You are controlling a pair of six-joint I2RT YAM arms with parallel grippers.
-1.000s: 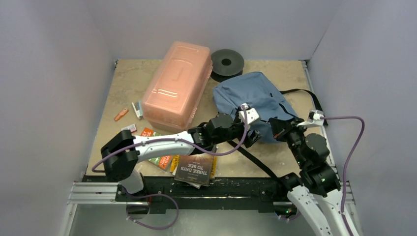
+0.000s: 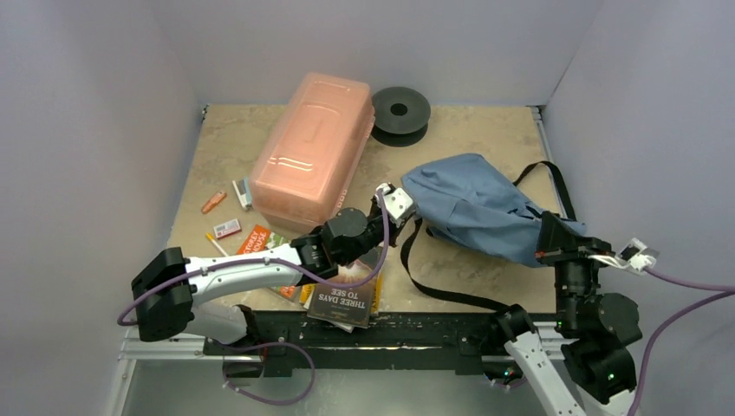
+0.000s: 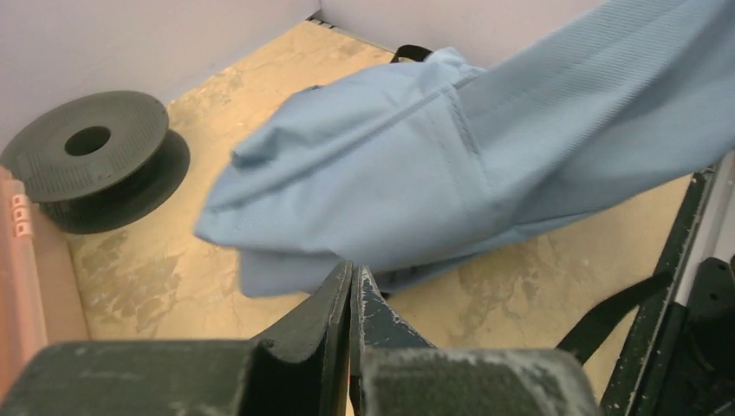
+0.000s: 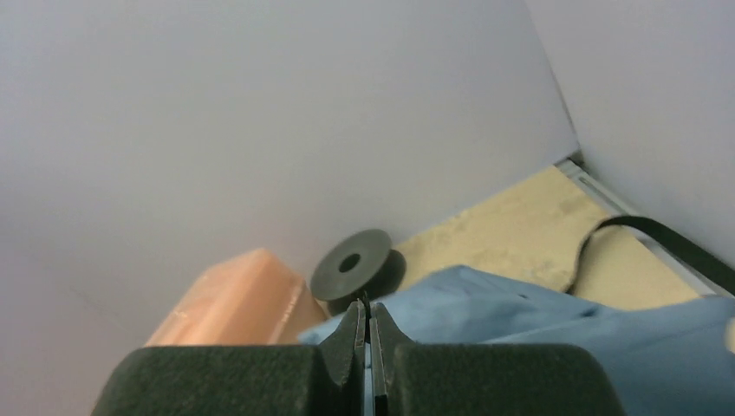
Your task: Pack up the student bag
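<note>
A blue fabric bag [image 2: 472, 208] with black straps [image 2: 446, 290] lies skewed on the right side of the board, its right part stretched toward my right gripper. That gripper is shut over the bag, and I cannot tell whether fabric is pinched in its tips. My left gripper is shut with nothing visible between its fingers, left of the bag. Books [image 2: 342, 303] lie at the front beneath the left arm, with a small eraser [image 2: 227, 227], an orange item [image 2: 214, 201] and a yellow pencil [image 2: 212, 240] at the left.
A pink translucent bin [image 2: 308, 147] stands at back left, a black spool [image 2: 400, 108] beside it. Walls enclose the board on the back and sides. Some bare board shows behind the bag and left of the bin.
My left gripper closed at the left edge of the blue bag but caught none of it. My left arm has moved left and my right gripper right. The bag has shifted and stretched rightward, its near-right part pulled toward the right edge.
</note>
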